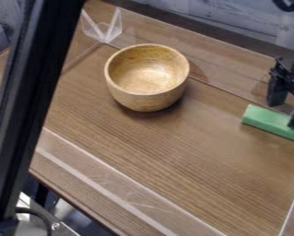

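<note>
A green block (270,123) lies on the wooden table at the right edge. My black gripper (286,106) is over its right part, low down and partly out of view at the frame's edge; its fingers stand open, and whether they touch the block is hard to tell. A round wooden bowl (147,77) sits in the upper middle of the table.
The wooden table (161,175) is clear in its middle and front. A clear plastic piece (102,28) stands at the back left. A dark frame post runs down the left side, and a transparent strip lies along the table's left front edge.
</note>
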